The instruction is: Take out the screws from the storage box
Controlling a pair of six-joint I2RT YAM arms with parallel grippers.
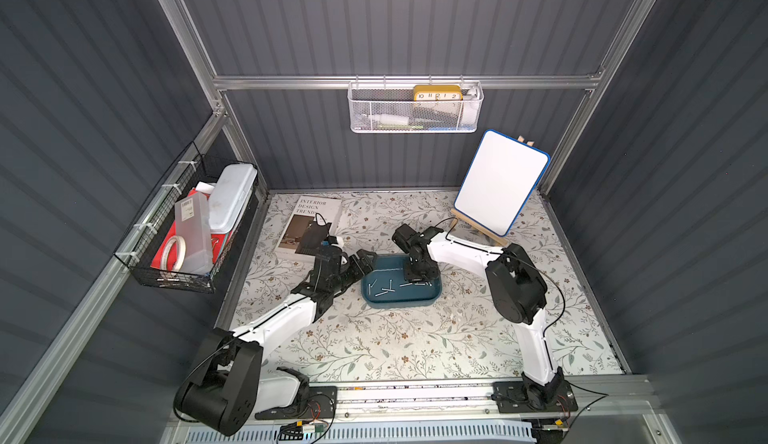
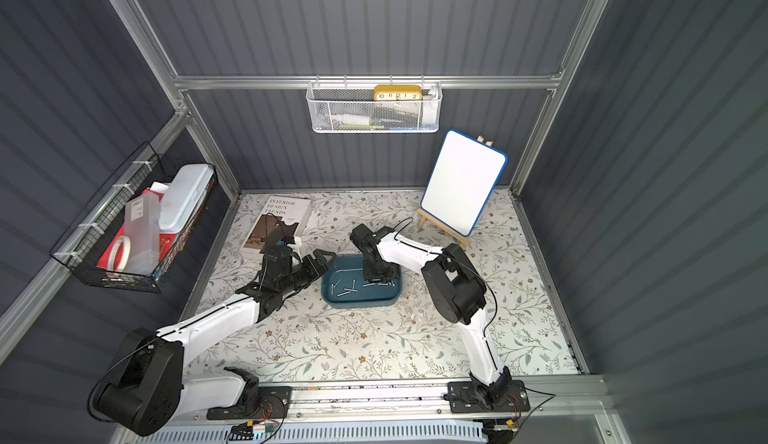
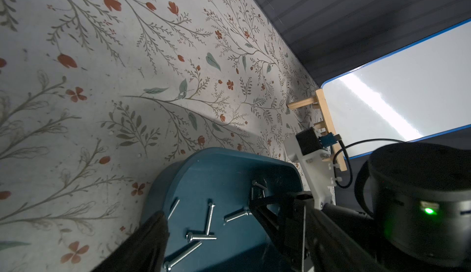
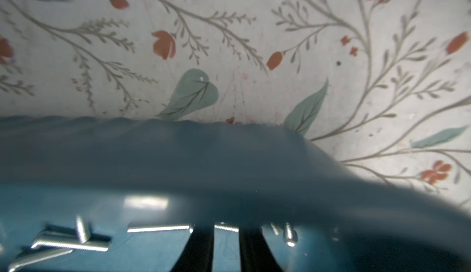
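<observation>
The blue storage box [image 1: 400, 304] stands on the patterned table between the arms, with several silver screws [image 3: 210, 219] loose on its floor. At the box's left rim, my left gripper is open, its fingers [image 3: 153, 240] wide apart above the screws and empty. My right gripper is down inside the box, by the wall, shut to a narrow gap. A short bit of a screw [image 4: 226, 227] shows in that gap; whether the fingers touch it is unclear. Another screw [image 4: 159, 228] lies just left of them, and one [image 4: 290, 234] stands out on the right.
A book [image 1: 308, 226] lies behind the left arm. To the back right, a whiteboard [image 1: 501, 181] leans on a wooden easel. A wire basket [image 1: 192, 236] hangs on the left wall, a white one [image 1: 416, 107] at the back. The table in front of the box is bare.
</observation>
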